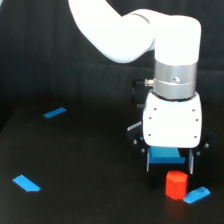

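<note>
My gripper (169,168) hangs low at the right of the camera view, pointing down, with its fingers spread wide apart. A blue piece (167,155) shows in the gap under the white hand. Whether the fingers touch it cannot be made out, and the hand hides its upper part. Just in front of the gripper, a red six-sided block (176,185) stands on the dark surface. A small blue strip (197,195) lies close to its right.
Another flat blue strip (26,184) lies at the front left, and one more blue strip (55,113) lies farther back on the left. The dark surface between them and the gripper is clear.
</note>
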